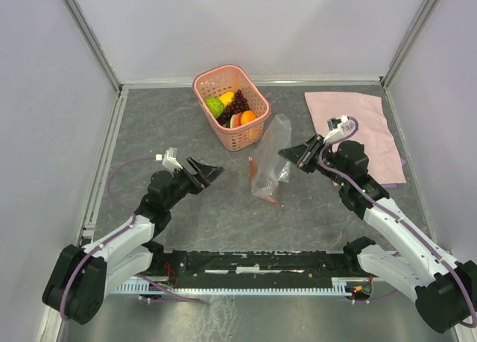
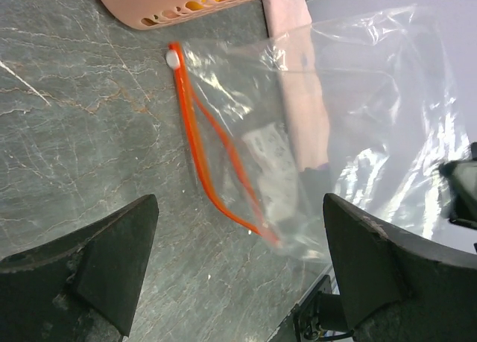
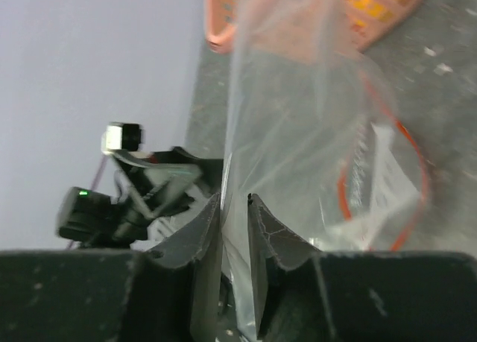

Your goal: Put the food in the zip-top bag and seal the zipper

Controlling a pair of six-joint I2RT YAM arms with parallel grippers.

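Note:
The clear bag [image 1: 270, 156] with orange zipper strips hangs from my right gripper [image 1: 291, 154], which is part open on its edge; in the right wrist view the film [image 3: 320, 156] runs between the fingers. In the left wrist view the bag's orange zipper [image 2: 192, 141] lies ahead of my left gripper, whose fingers stand open and empty. My left gripper is left of the bag in the top view. The pink basket [image 1: 209, 85] behind holds several foods: a green item [image 1: 214, 107], something yellow, dark grapes and an orange [image 1: 248, 117].
A pink cloth [image 1: 358, 118] lies at the back right. The grey table [image 1: 156, 118] is clear at the back left and in the front middle. Walls border both sides.

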